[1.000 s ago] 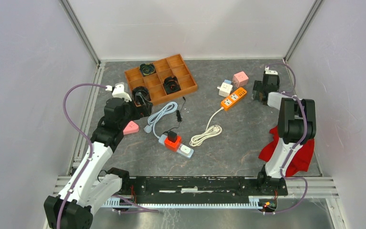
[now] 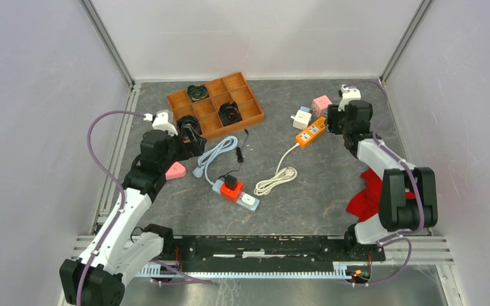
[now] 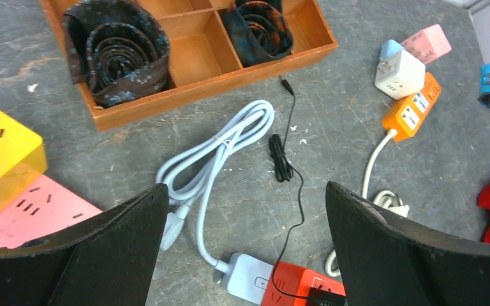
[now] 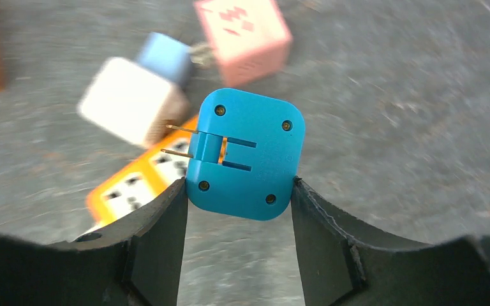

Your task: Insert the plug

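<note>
A cyan plug (image 4: 245, 159) with two metal prongs pointing left is held between the fingertips of my right gripper, above the table beside the orange power strip (image 2: 311, 132). A white cube adapter (image 3: 399, 73), a blue piece and a pink cube (image 2: 321, 105) lie near that strip. My left gripper hangs open over the left side, nothing between its fingers, above a light-blue coiled cord (image 3: 230, 137) and a grey strip (image 3: 245, 277) with a red adapter (image 2: 228, 192).
A wooden compartment tray (image 2: 236, 83) with dark coiled items stands at the back left. A white cable coil (image 2: 274, 182) lies mid-table, a pink item (image 2: 175, 171) at left, a red cloth (image 2: 363, 201) at right. Bare table shows between the cables and the cloth.
My right arm has risen and moved left from the right edge toward the orange power strip, with the cyan plug now visible in its grip. The left arm has stayed still.
</note>
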